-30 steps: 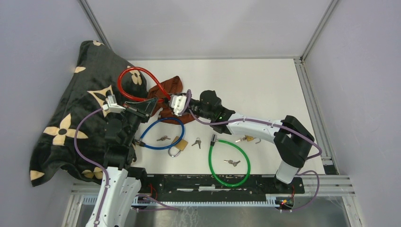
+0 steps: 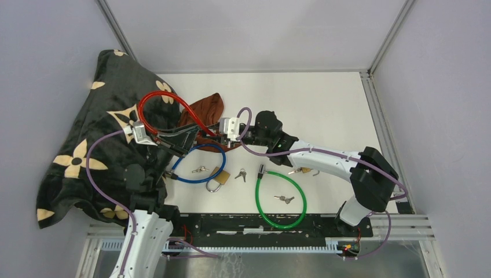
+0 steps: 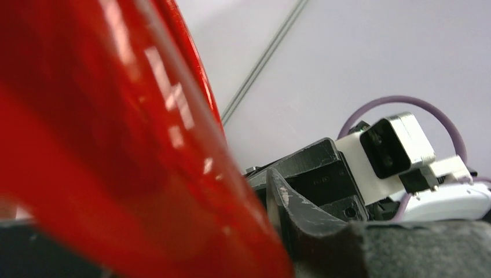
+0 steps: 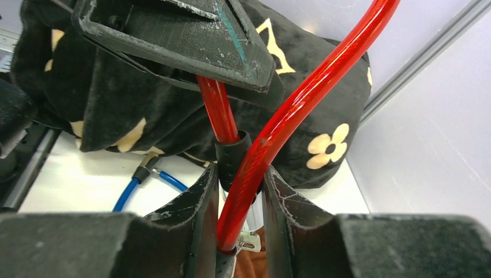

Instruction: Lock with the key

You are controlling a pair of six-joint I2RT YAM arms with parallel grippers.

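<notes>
A red cable lock (image 2: pixel 163 92) loops up between my two grippers, which meet close together over the table's left middle. My left gripper (image 2: pixel 188 132) is shut on the red lock, whose tubing fills much of the left wrist view. In the right wrist view, my right gripper has its fingers round the red tube near its dark end fitting; how far they are closed is hard to tell. A second dark sleeve of the lock sits just behind, with some bright metal below. Small keys (image 2: pixel 241 174) lie on the table.
A blue cable lock (image 2: pixel 197 180), a brass padlock (image 2: pixel 221 176) and a green cable lock (image 2: pixel 301 200) lie on the white table. A brown cloth (image 2: pixel 208 107) lies behind. A dark flowered blanket (image 2: pixel 81 168) covers the left side.
Both grippers and the red lock have shifted slightly toward the right and the front; the loop sits lower and is tilted differently.
</notes>
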